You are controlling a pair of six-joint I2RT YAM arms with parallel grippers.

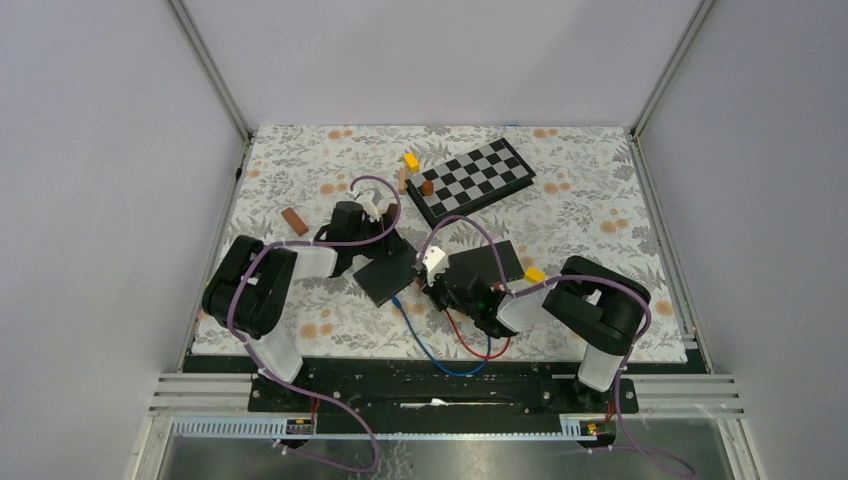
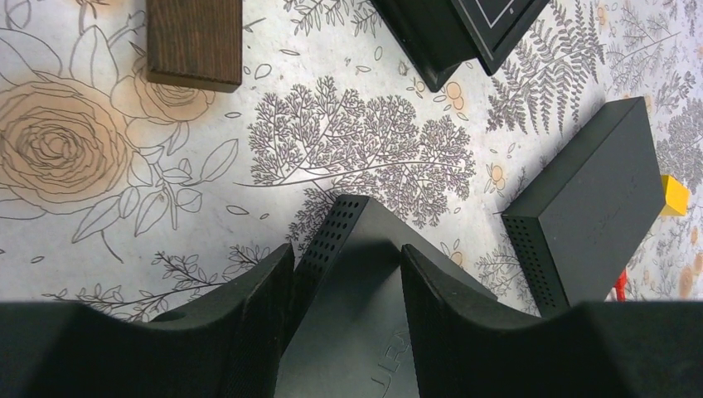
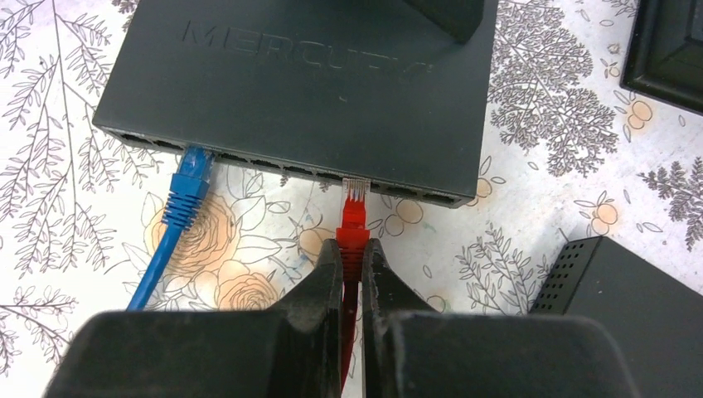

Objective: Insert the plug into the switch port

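The black switch (image 3: 290,91) lies in the middle of the table, its row of ports toward my right arm. My left gripper is shut on the switch body from the far side. My right gripper grips the red plug (image 3: 353,217) by its boot. The plug's clear tip (image 3: 356,189) lines up with the port edge, right of centre. Its contacts show outside the switch; whether the end has entered a port cannot be told. A blue plug (image 3: 196,166) sits in a port farther left along that edge.
A second black box (image 1: 487,261) lies right of the switch, with a yellow block (image 1: 534,274) beside it. Behind are a checkered board (image 1: 475,178) and a wooden block (image 2: 195,46). Blue (image 1: 424,348) and red (image 1: 467,344) cables loop toward the front.
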